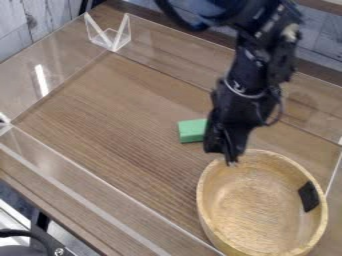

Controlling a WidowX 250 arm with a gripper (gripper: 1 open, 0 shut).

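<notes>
The black arm reaches down from the top to the middle right, its gripper (223, 146) hanging just above the table by the rim of the round tan bin (219, 219). A green block (191, 131) lies on the table, partly hidden behind the gripper, showing to its left. The gripper looks shut, with nothing visible between its fingers, though the tips are dark and blurred.
The bin fills the lower right and looks empty, with a dark patch on its right side. The wooden table (100, 120) is clear on the left. A clear plastic V-shaped piece (110, 35) stands at the back left.
</notes>
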